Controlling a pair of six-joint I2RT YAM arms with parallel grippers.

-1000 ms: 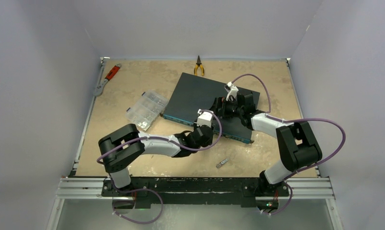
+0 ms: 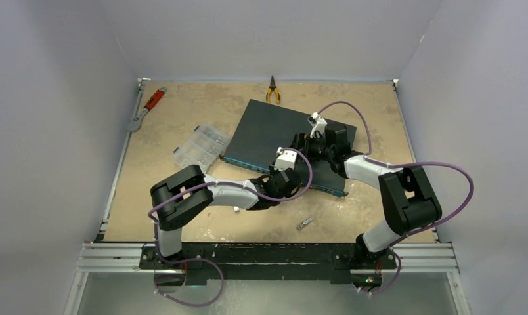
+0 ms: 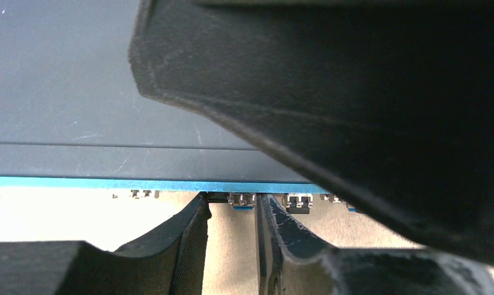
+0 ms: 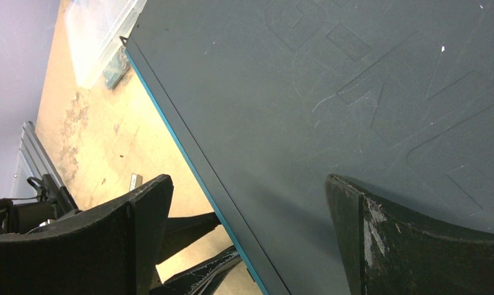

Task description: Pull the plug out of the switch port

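The dark switch [image 2: 264,128] lies at an angle on the table, its blue-edged port side facing the front. In the left wrist view, several small plugs stick out below that edge. My left gripper is part open at the port side, its two fingertips on either side of one plug [image 3: 242,201]. That plug sits close to the right-hand finger [image 3: 266,227], and a gap shows on its left. The port sockets are hidden under the edge. My right gripper stands open over the switch's top, nothing between its fingers.
Another plug [image 3: 298,203] protrudes just right of the left fingers. A clear compartment box [image 2: 201,146] is left of the switch; a small metal piece [image 2: 305,224] lies in front. Pliers [image 2: 273,90] and a red-handled tool [image 2: 148,108] lie towards the back.
My left arm has shifted a little to the right along the switch's front edge. The right arm and the switch have stayed in place.
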